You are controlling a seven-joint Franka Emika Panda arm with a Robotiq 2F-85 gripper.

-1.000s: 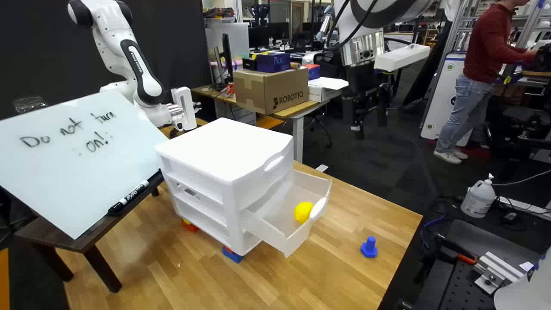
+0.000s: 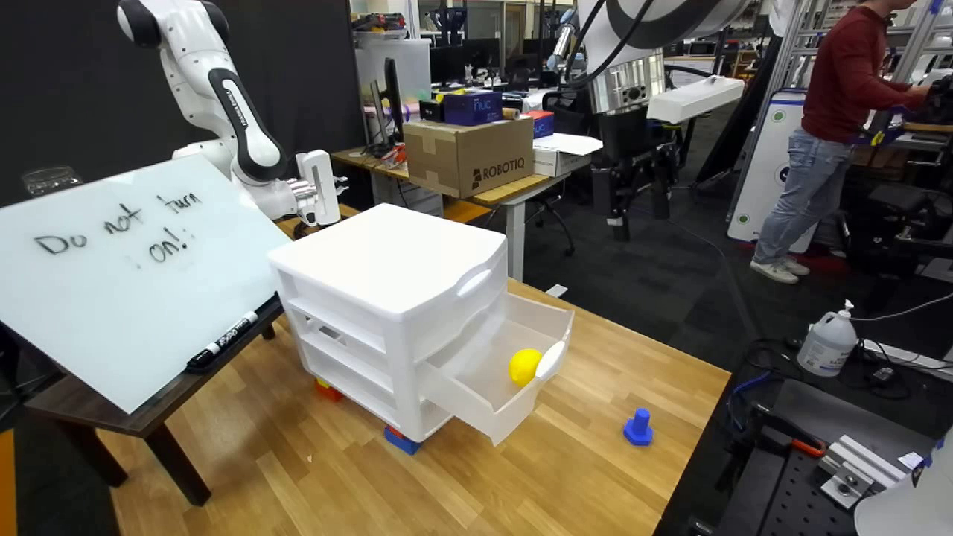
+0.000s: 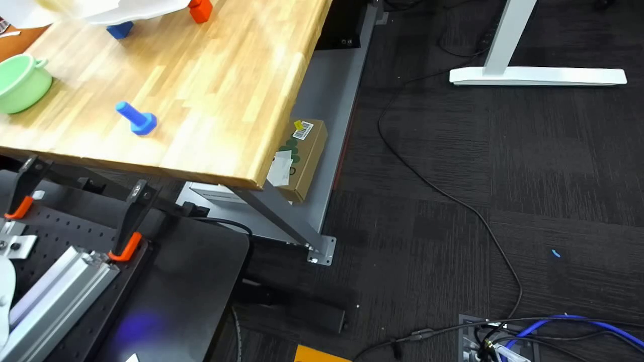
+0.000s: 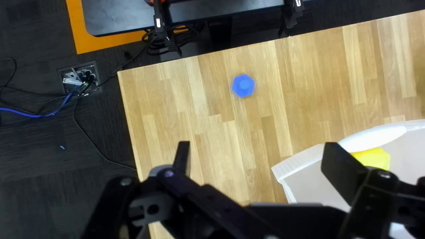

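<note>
A white plastic drawer unit (image 2: 384,268) stands on the wooden table with one drawer (image 2: 482,357) pulled out. Inside that drawer, near its front, lies a yellow object (image 2: 525,366), round in the exterior view and partly hidden by the drawer lip in the wrist view. A blue bolt-shaped piece (image 2: 638,428) with a hexagonal base stands upright on bare table, apart from the drawer. My gripper (image 2: 639,201) hangs high above the table's far side. Its black fingers are wide apart, with nothing between them; in the wrist view the right finger (image 4: 343,171) overlaps the drawer from above.
A whiteboard (image 2: 134,259) with a marker (image 2: 231,335) leans on a small dark stand at left. A green pot (image 3: 23,84) sits near the table edge. Red and blue blocks (image 2: 402,439) lie under the drawer unit. Table around the bolt piece is clear.
</note>
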